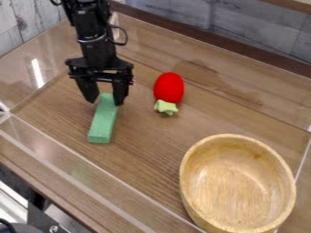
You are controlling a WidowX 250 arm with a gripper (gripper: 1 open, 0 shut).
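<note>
A black robot gripper [100, 84] hangs at the upper left, its fingers low over the far end of a flat green block [104, 123] lying on the wooden table. I cannot tell whether the gripper is open or shut, or whether it touches the block. To its right lie a red rounded object [169, 87] and a small light green star-like piece [165, 107].
A large round tan bowl [237, 182] fills the lower right. The back right of the table [237, 100] is clear, with grey walls behind it.
</note>
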